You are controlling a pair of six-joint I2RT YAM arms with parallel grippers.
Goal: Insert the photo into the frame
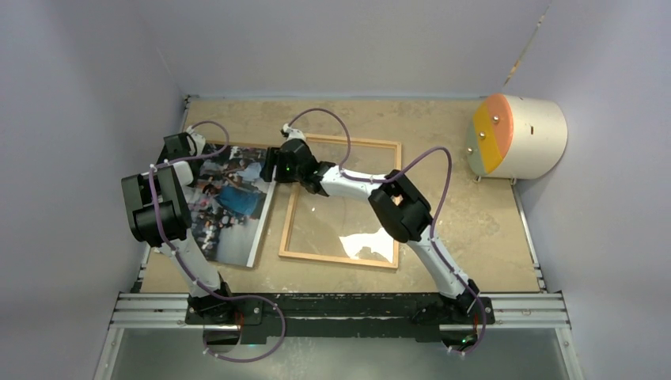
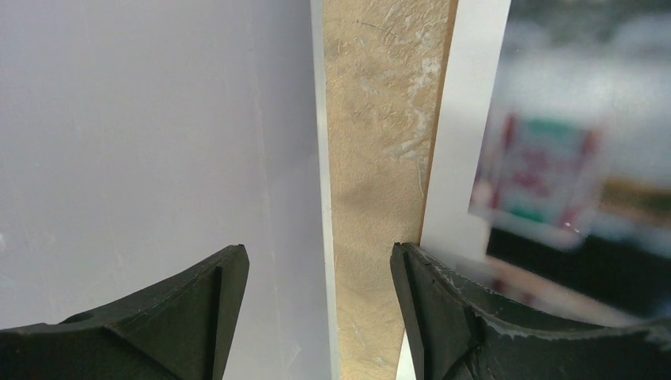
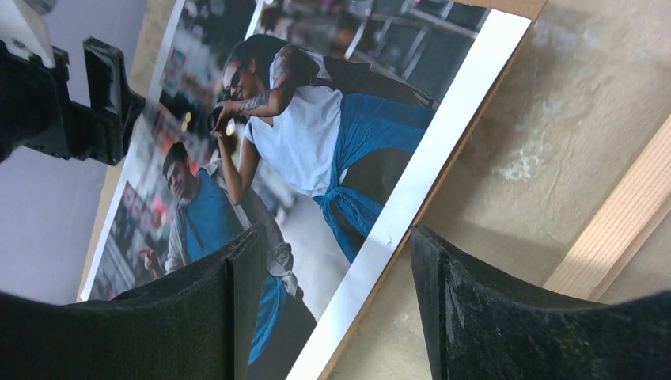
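The large white-bordered photo (image 1: 229, 218), a colour picture of people, lies on the left of the table. To its right is the light wooden frame (image 1: 399, 198), lying flat with a clear pane inside. At the photo's upper right edge, my right gripper is part open. Its fingers stand apart, and the white border (image 3: 437, 150) runs between them, close to the right finger. By the photo's left edge my left gripper is also open, with nothing pinched. Its right finger (image 2: 411, 277) is at the photo's edge; whether it touches cannot be told.
A brown strip (image 3: 506, 5) shows at the photo's upper end. The grey wall (image 2: 158, 142) stands close beside my left gripper. A coloured drum-shaped box (image 1: 530, 138) sits far right. Right of the frame, the table (image 1: 475, 245) is bare except for the drum-shaped box.
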